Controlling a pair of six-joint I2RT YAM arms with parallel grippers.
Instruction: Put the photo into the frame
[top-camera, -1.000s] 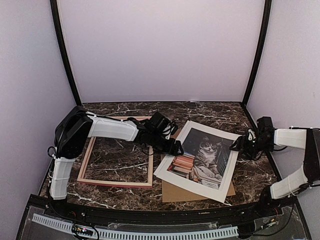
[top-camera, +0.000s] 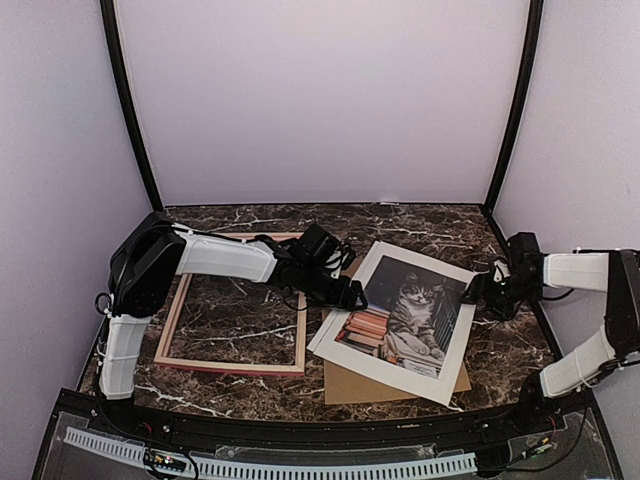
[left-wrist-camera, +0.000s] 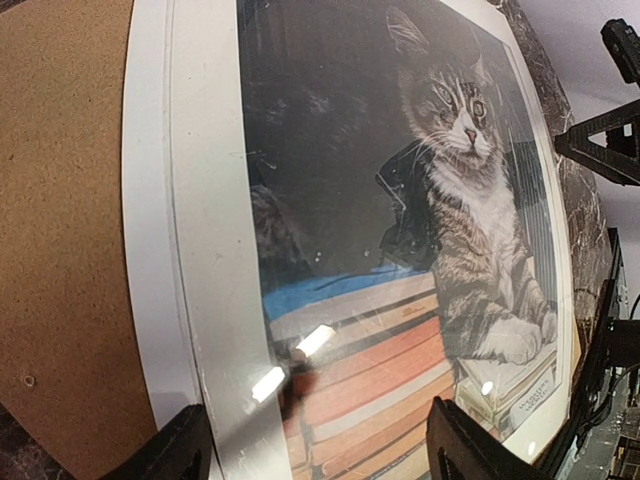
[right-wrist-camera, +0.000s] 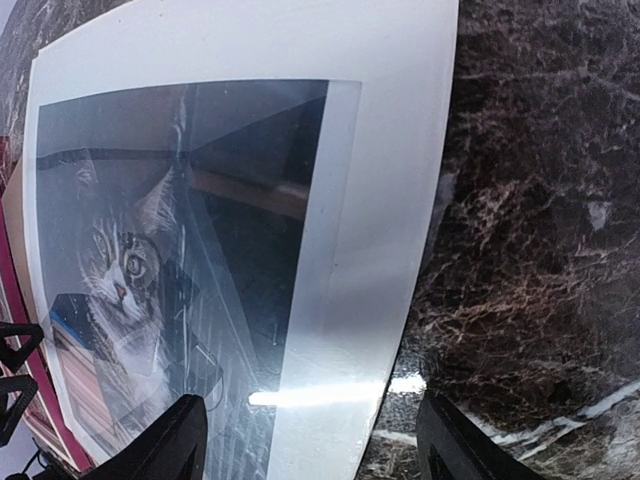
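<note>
The cat photo with its white border (top-camera: 400, 320) lies askew to the right of the empty wooden frame (top-camera: 303, 345). My left gripper (top-camera: 350, 297) is at the photo's left border, and in the left wrist view its fingers (left-wrist-camera: 180, 455) stand apart, one near that border and one over the picture. At the right border is my right gripper (top-camera: 480, 293). In the right wrist view its fingers (right-wrist-camera: 180, 445) are spread around the border's edge, one on the photo side and one over bare table. Neither gripper visibly pinches the photo; the lower fingertips are cut off by the view.
A brown backing board (top-camera: 345, 388) lies under the photo, showing at its lower and left sides. In the left wrist view a white strip (left-wrist-camera: 150, 250) runs between board and photo border. Dark marble table (top-camera: 510, 345) is clear on the right.
My right gripper has shifted slightly at the photo's right border. The left arm, photo and frame show no visible movement.
</note>
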